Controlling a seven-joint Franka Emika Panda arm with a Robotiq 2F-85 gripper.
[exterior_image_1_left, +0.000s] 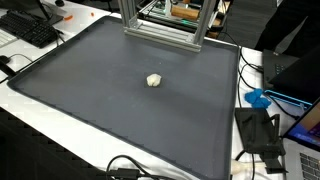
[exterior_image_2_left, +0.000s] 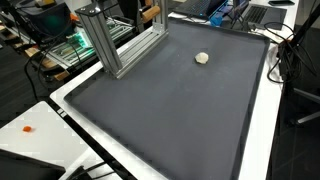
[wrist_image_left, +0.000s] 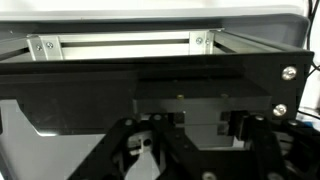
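In the wrist view my gripper is at a black-fronted drawer unit, its fingers closed at a black handle-like block (wrist_image_left: 200, 95) on the dark front panel (wrist_image_left: 90, 95). Exactly how the fingertips meet this block is hard to make out in the dark. Above the panel, metal brackets (wrist_image_left: 47, 46) and a pale strip show inside the frame. Neither exterior view shows the gripper clearly. A small cream-coloured lump lies alone on the grey table mat, seen in exterior view 1 as a pale object (exterior_image_1_left: 153, 79) and in exterior view 2 as a round one (exterior_image_2_left: 202, 58).
A metal-framed structure (exterior_image_1_left: 165, 36) stands at the mat's far edge. Around the dark mat (exterior_image_1_left: 110, 100) lie a keyboard (exterior_image_1_left: 29, 28), a blue item (exterior_image_1_left: 258, 98) and a laptop (exterior_image_1_left: 305, 125). Most of the mat is bare.
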